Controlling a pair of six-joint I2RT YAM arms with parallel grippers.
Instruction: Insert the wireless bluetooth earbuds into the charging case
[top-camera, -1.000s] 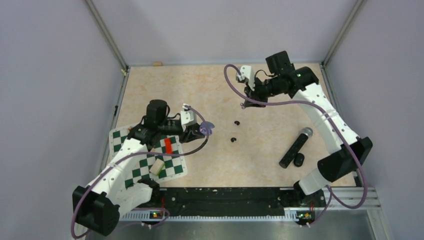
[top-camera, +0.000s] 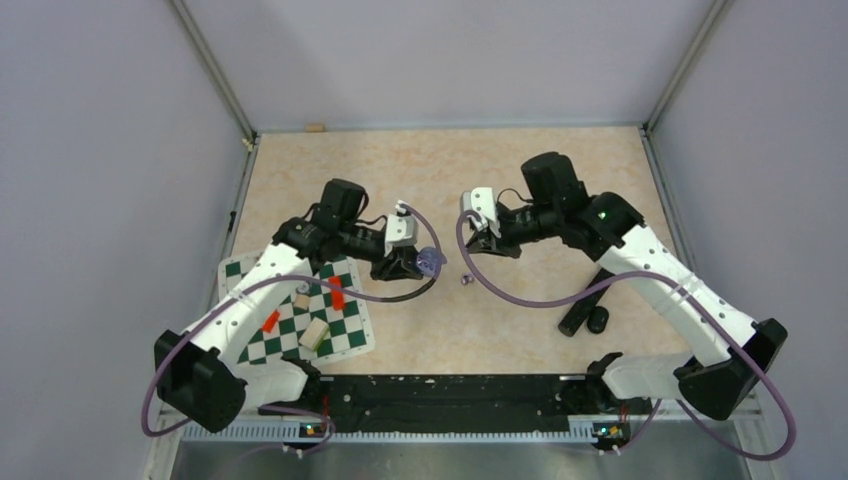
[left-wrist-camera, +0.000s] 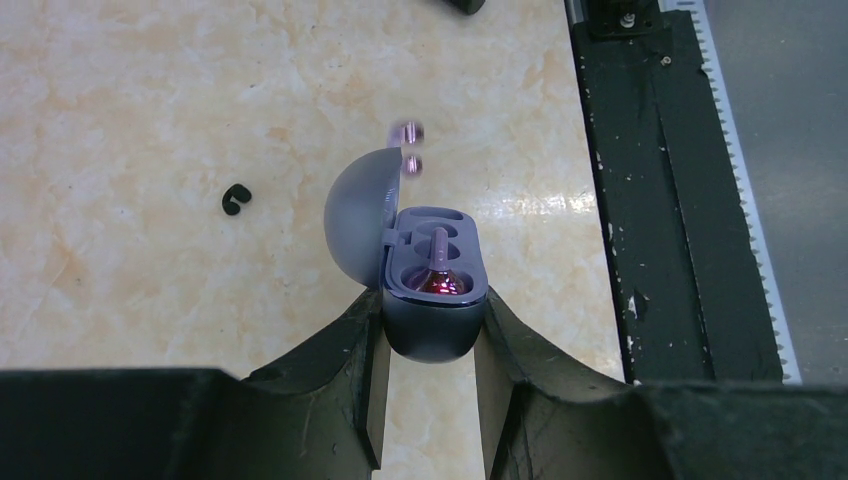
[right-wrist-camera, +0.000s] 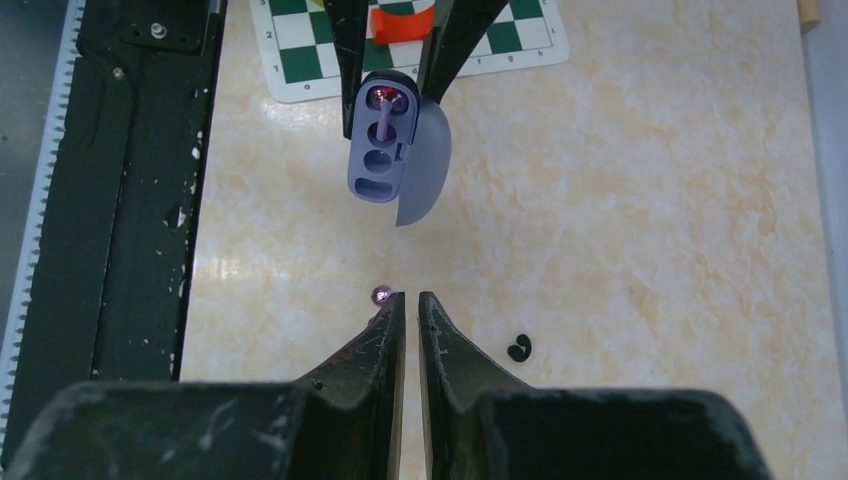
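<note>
My left gripper is shut on the open purple charging case (top-camera: 431, 262), held up off the table. Its lid (left-wrist-camera: 360, 215) is swung to the left in the left wrist view. One earbud with a red shiny end (left-wrist-camera: 441, 283) sits in a slot, its stem sticking up. My right gripper is nearly shut; a narrow gap shows between its fingers, with nothing visible in it. A second purple earbud (top-camera: 467, 279) is apart from these fingertips, beyond the left one in the right wrist view. It is blurred, so I cannot tell if it lies on the table.
A small black earbud-like piece lies on the table; the right wrist view shows it too (right-wrist-camera: 520, 347). At the right are a black microphone (top-camera: 586, 303) and a dark oval object (top-camera: 597, 320). A green checkered board (top-camera: 357, 337) with several blocks is at the left.
The purple earbud has left the right fingertips and now shows lower, where a black piece was. My right gripper has moved toward the table's front, my left rightward with the case.
</note>
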